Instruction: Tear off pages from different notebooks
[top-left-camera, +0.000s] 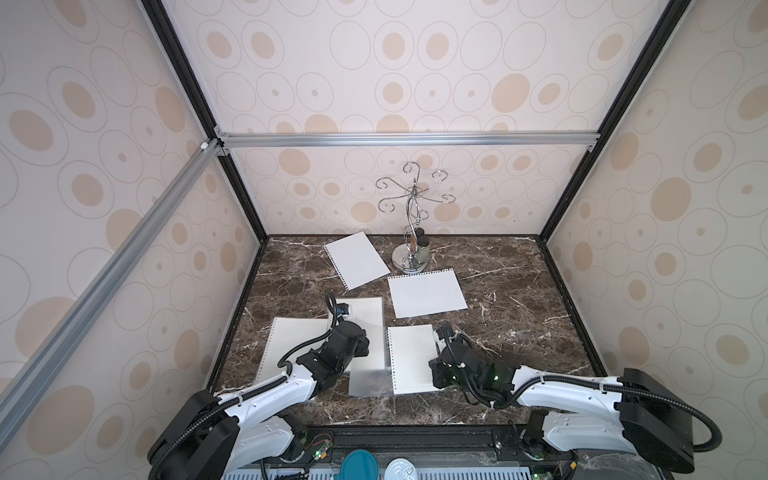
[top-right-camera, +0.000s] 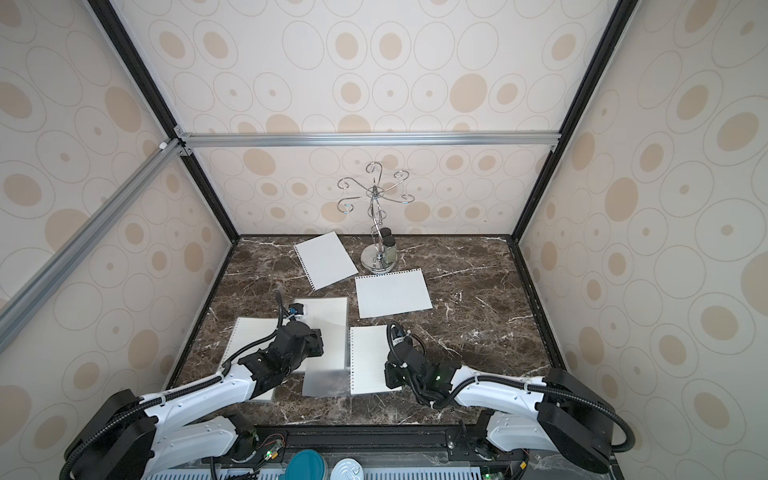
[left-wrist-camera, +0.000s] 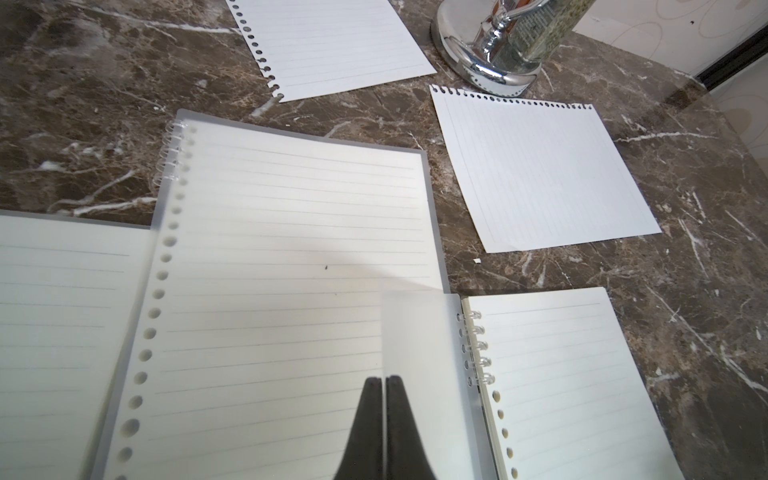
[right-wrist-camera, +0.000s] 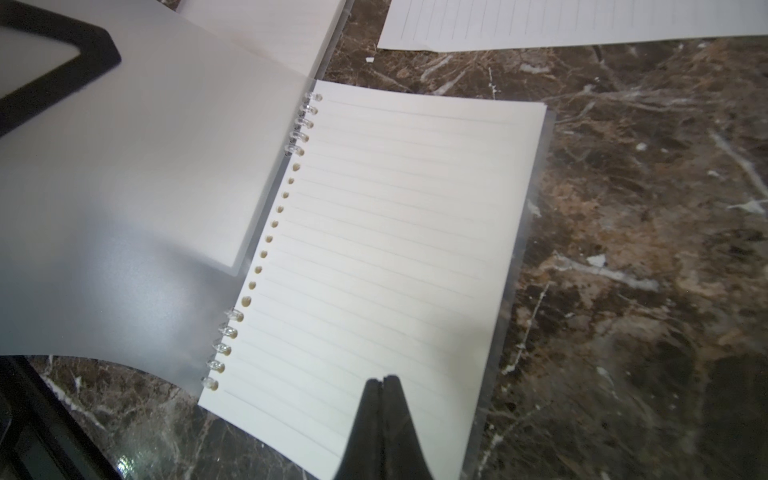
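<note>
Two ring-bound notebooks lie open. The left notebook (left-wrist-camera: 296, 216), with lined pages on both sides, spreads beneath my left gripper, which is shut with nothing showing between its fingers. Over part of its right page lies the clear cover (right-wrist-camera: 152, 176) of the smaller right notebook (right-wrist-camera: 384, 232). That notebook's lined page faces up, its rings along the left edge. My right gripper is shut above the lower part of this page, nothing visible between its fingers; contact with the paper cannot be told. Two loose torn pages (top-left-camera: 357, 260) (top-left-camera: 427, 293) rest farther back.
A chrome stand (top-left-camera: 411, 256) with curled arms stands at the back, two small dark-lidded jars (top-left-camera: 423, 248) beside its base. The marble table (top-left-camera: 512, 304) is clear at the right and back right.
</note>
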